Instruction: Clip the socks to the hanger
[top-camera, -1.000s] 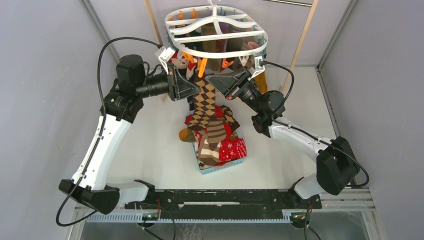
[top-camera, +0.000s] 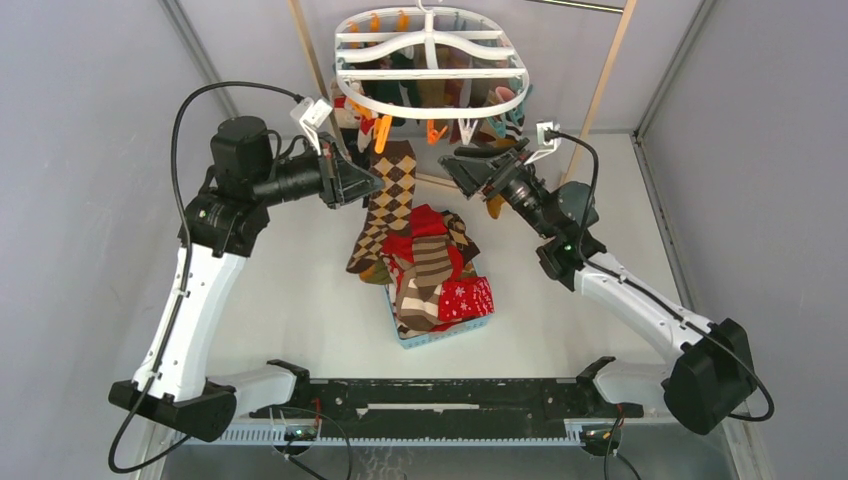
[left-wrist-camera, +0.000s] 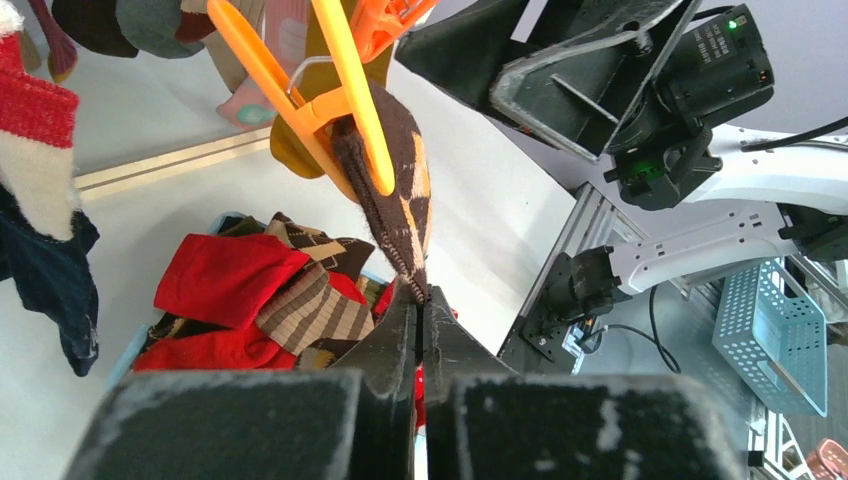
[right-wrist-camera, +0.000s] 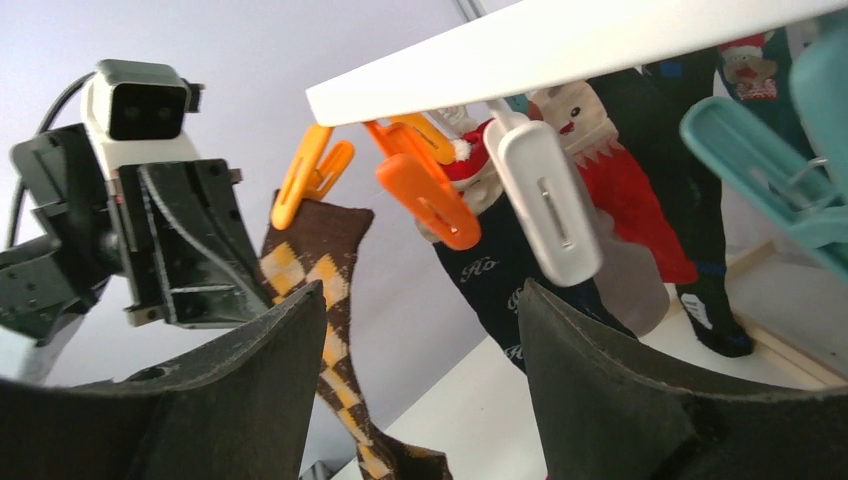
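A brown-and-tan argyle sock (top-camera: 388, 215) hangs by its cuff from an orange clip (top-camera: 382, 133) on the white hanger (top-camera: 432, 107). In the left wrist view, the clip's two orange arms straddle the cuff, and the sock (left-wrist-camera: 398, 185) narrows down to my left gripper's tips. That left gripper is shut with the sock's edge pinched between its fingers. My right gripper stands open below the hanger rim, apart from the sock, with nothing between its fingers. An empty white clip (right-wrist-camera: 545, 205) hangs just beyond it.
Several clipped socks (right-wrist-camera: 610, 170) crowd the hanger's far side. Below, a light-blue basket (top-camera: 445, 337) holds a heap of red and brown socks. Another orange clip (right-wrist-camera: 428, 198) hangs near my right gripper. Table on both sides of the basket is bare.
Both grippers have drawn apart, my right one moving right and my left one left. The hanger has turned slightly, and the argyle sock has shifted left from above the basket.
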